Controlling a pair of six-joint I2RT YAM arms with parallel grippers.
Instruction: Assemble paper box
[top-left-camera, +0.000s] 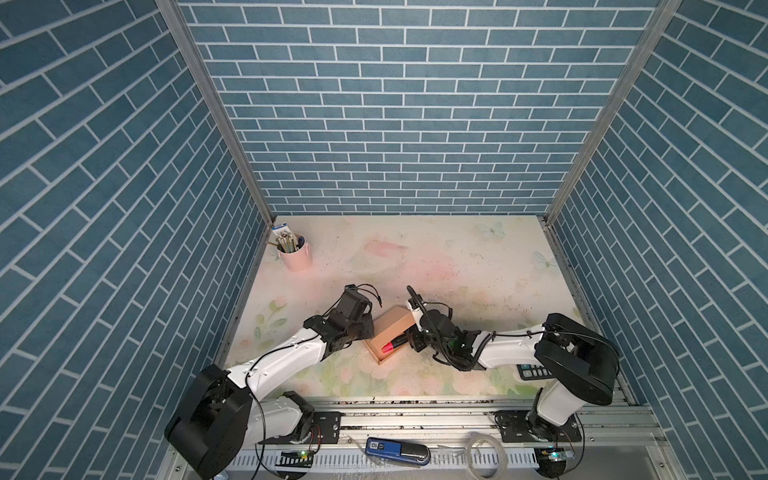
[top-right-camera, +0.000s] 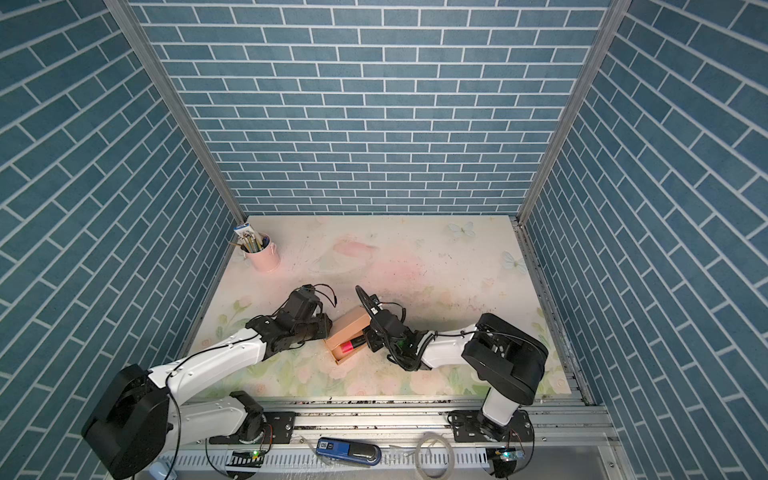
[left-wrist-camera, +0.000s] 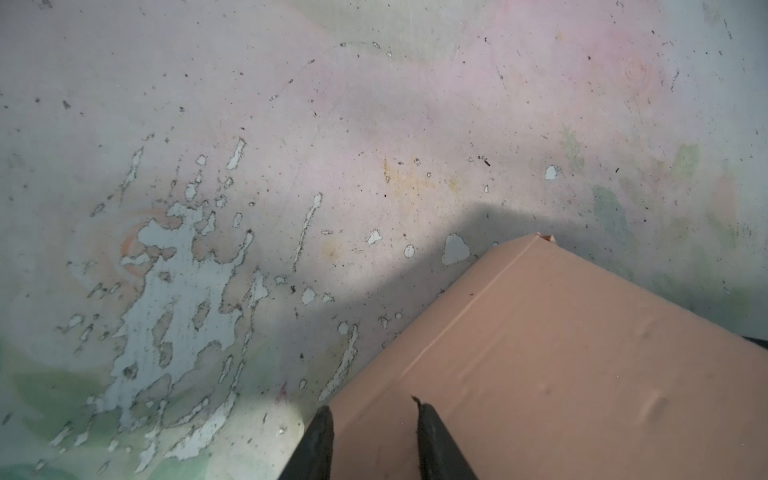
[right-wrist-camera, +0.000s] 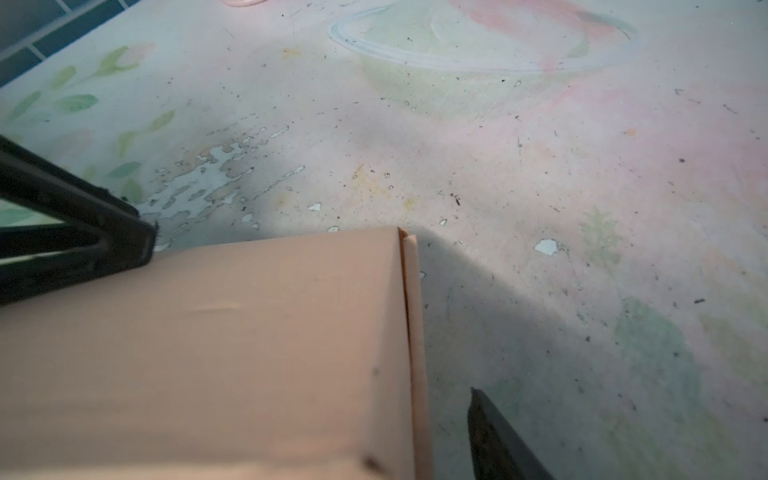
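Note:
The tan paper box (top-left-camera: 392, 321) lies near the front middle of the table, its lid partly raised. Through the gap on its near side, a red-and-black object (top-left-camera: 389, 346) shows inside. At the box's left end is my left gripper; in the left wrist view its two fingers stand a little apart over the tan cardboard, and I cannot tell whether they touch it. My right gripper stands open at the right end, one of its fingers (right-wrist-camera: 128, 240) hidden by the box's cardboard and the other beyond its edge.
A pink cup of pens (top-left-camera: 296, 256) stands at the back left. Under the right arm lies a dark keypad-like thing (top-left-camera: 534, 372). A blue tool (top-left-camera: 397, 451) rests on the front rail. Behind the box the table (top-left-camera: 480, 264) is clear.

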